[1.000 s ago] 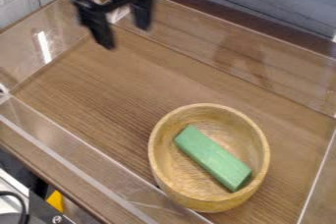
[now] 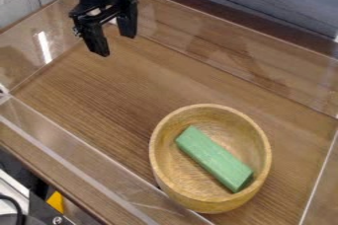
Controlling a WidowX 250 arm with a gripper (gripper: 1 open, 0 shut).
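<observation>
My black gripper (image 2: pixel 110 27) is at the top left, held above the wooden table, with its fingers apart and nothing visible between them. At the lower right a round tan bowl (image 2: pixel 175 178) holds a green rectangular block (image 2: pixel 214 158), which lies slanted inside it, well away from the gripper.
The wooden tabletop (image 2: pixel 132 101) is otherwise clear across the middle and right. Its left edge has cables and a small yellow item (image 2: pixel 54 201) at the bottom left. A pale wall runs along the back.
The gripper has become smaller and sharper in view, drawing back slightly up and left. The bowl and green block are unchanged.
</observation>
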